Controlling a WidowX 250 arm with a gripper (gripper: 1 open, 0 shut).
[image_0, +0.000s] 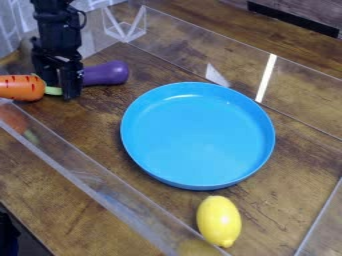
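At the upper left my black gripper (58, 74) is lowered among the vegetables, its fingers open around the region where the carrot's green top and the eggplant meet; the fingertips are hard to make out. An orange carrot (20, 87) lies at the left edge, its green end under the gripper. A purple eggplant (107, 72) lies just right of the gripper. A blue plate (198, 135) sits in the middle right, empty. A yellow lemon (218, 220) lies at the bottom, below the plate.
Clear transparent walls (100, 198) border the wooden work area (100, 140) at the lower left and on the right. Bare wood lies between the gripper and the plate and around the lemon.
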